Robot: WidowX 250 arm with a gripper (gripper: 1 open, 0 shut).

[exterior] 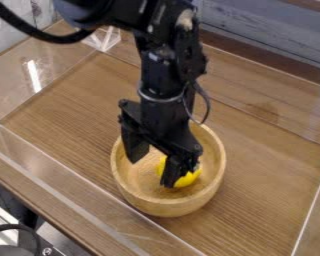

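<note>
My black gripper (160, 150) hangs open over a light wooden bowl (168, 202), with its fingers reaching down inside the rim. A yellow object (179, 175) lies in the bowl beneath the right-hand finger, partly hidden by it. Whether the fingers touch it is not clear.
The bowl rests on a wooden table (259, 190) with bare room to the left, right and behind. A pale raised edge runs along the back, and black cables show at the lower left.
</note>
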